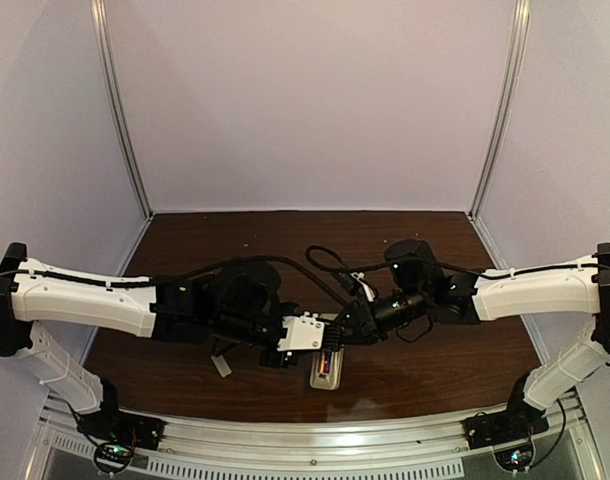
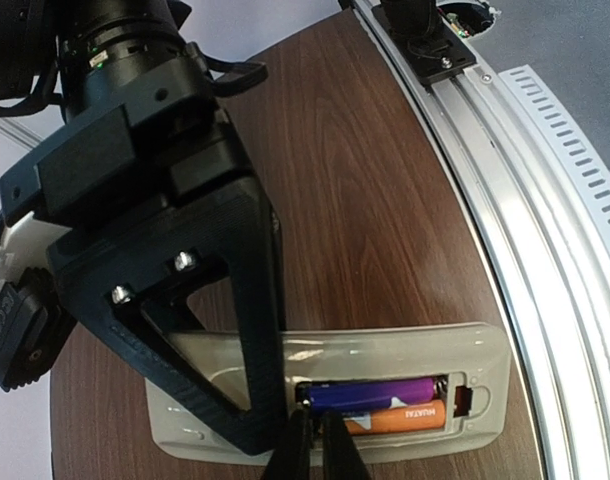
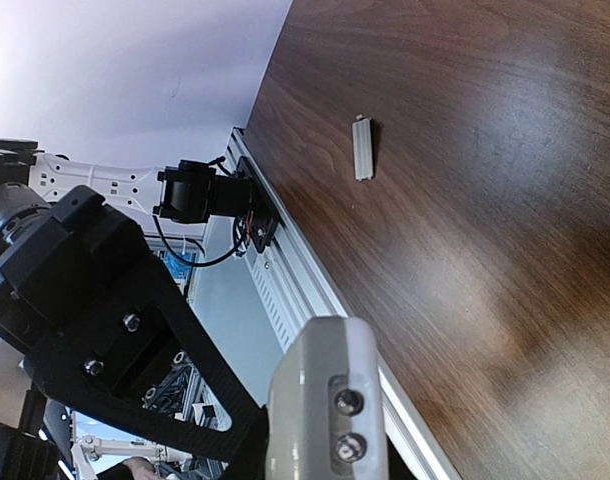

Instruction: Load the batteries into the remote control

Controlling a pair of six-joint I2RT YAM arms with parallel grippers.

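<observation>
The beige remote [image 1: 325, 376] [image 2: 475, 357] is held off the table at front centre, its battery bay facing the left wrist view. A purple battery [image 2: 375, 393] and an orange battery [image 2: 397, 416] lie side by side in the bay. My right gripper [image 1: 345, 330] is shut on the remote. My left gripper has its dark fingertips at the inner end of the bay, by the purple battery; it looks shut, but what is between the tips is hidden.
The battery cover [image 1: 221, 365] [image 3: 363, 148] lies on the wooden table [image 1: 435, 380] at front left. The table's front rail is close to the remote. Both arms meet over the centre; the table's back is clear.
</observation>
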